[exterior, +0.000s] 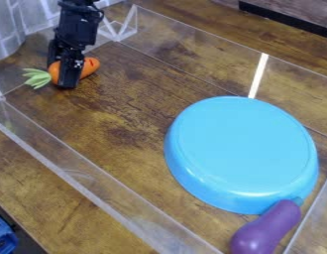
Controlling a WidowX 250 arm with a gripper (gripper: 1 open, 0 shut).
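Note:
My black gripper (65, 67) is lowered at the upper left, over an orange carrot (84, 66) with pale green leaves (37, 77). Its fingers come down onto the carrot's body and partly hide it; whether they are closed on it is unclear.
A large light-blue round object (241, 149) sits upside down or flat on the right, with a purple eggplant (263, 228) at its lower edge. Clear plastic walls border the wooden surface (127, 119). A blue object (1, 238) is at the lower left corner. The middle is clear.

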